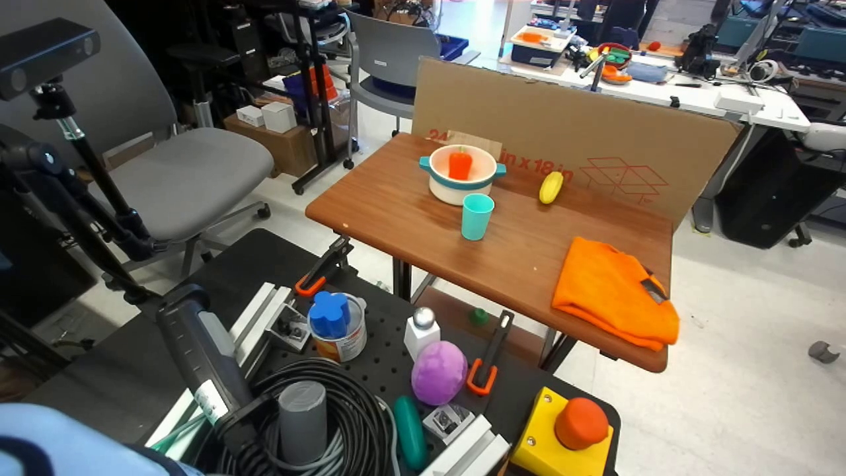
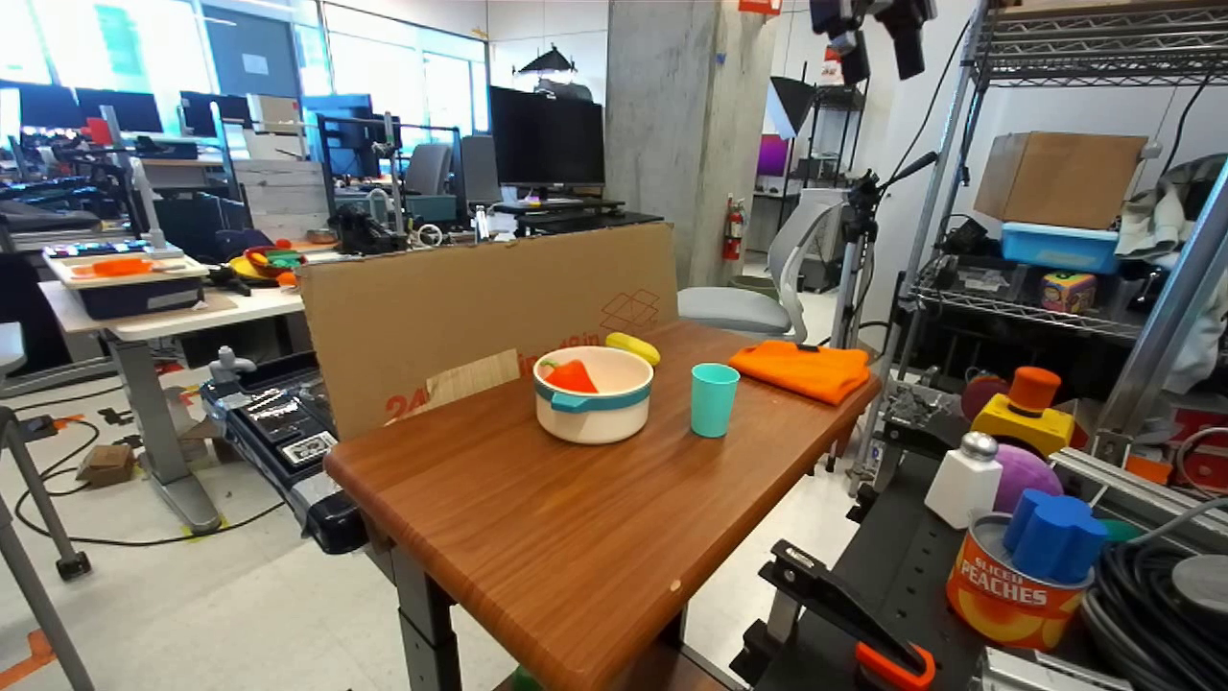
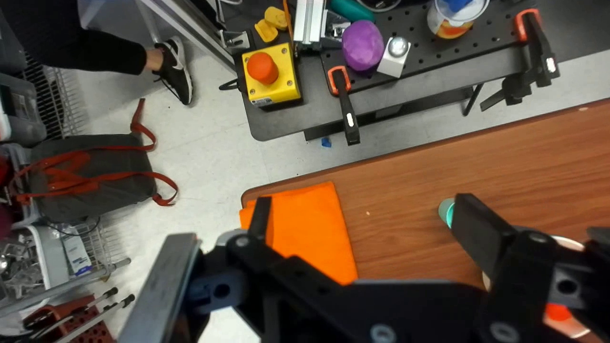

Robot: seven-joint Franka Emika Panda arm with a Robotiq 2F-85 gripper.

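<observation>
High above the table in exterior view 2, my gripper [image 2: 882, 65] hangs open with its fingers pointing down. The wrist view shows the same gripper with its fingers wide apart and nothing between them. A white pot [image 1: 461, 190] with teal handles stands near the cardboard and holds an orange pepper [image 1: 460, 165]. Just in front of the pot is an upright teal cup [image 1: 476, 218]. Toward the back lies a yellow, elongated item [image 1: 550, 188]. A folded orange cloth [image 1: 615, 293] covers the table's right end. In the wrist view, the gripper partly hides pot and cup.
A cardboard sheet [image 1: 571, 127] walls off the back of the wooden table [image 1: 373, 190]. The black bench [image 1: 381, 317] alongside carries a can [image 2: 1013, 587], a purple ball [image 1: 439, 373], clamps and a yellow box with a red button [image 1: 567, 432]. Bare tabletop lies between cup and cloth.
</observation>
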